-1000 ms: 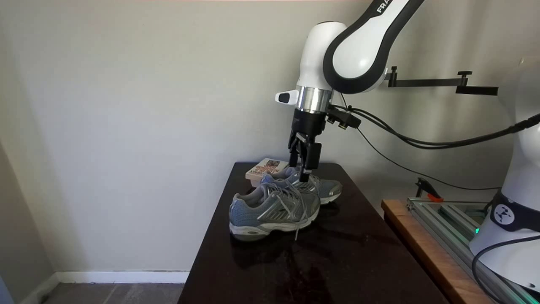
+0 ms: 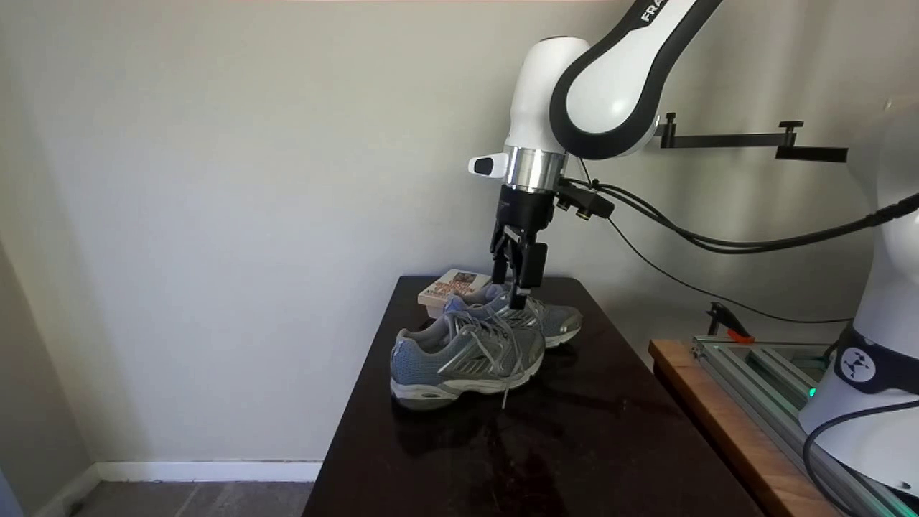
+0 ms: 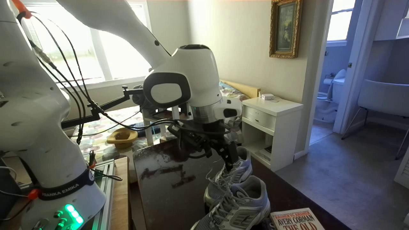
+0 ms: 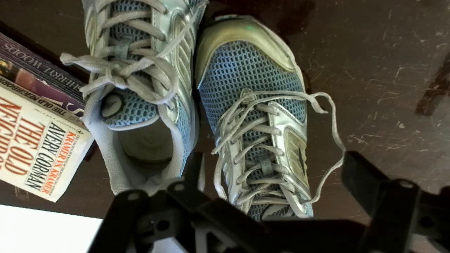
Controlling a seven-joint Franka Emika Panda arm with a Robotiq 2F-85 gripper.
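Two grey-blue running shoes stand side by side on the dark table. The untied shoe (image 4: 253, 67), its laces trailing loose, lies below the gap between my fingers in the wrist view; its heel end is hidden behind the gripper. To its left is the shoe tied in a bow (image 4: 143, 114). In exterior view 1 the untied shoe (image 2: 465, 366) is nearer the camera, and the tied shoe (image 2: 556, 319) is partly hidden behind it. My gripper (image 2: 509, 291) points down over the shoes, open and holding nothing. Whether a fingertip touches a lace or shoe I cannot tell.
A paperback (image 4: 33, 139) lies on another book (image 4: 40, 67) beside the tied shoe. Bare dark tabletop (image 2: 551, 448) extends in front of the shoes in exterior view 1. A white bedside cabinet (image 3: 291, 134) stands beyond the table.
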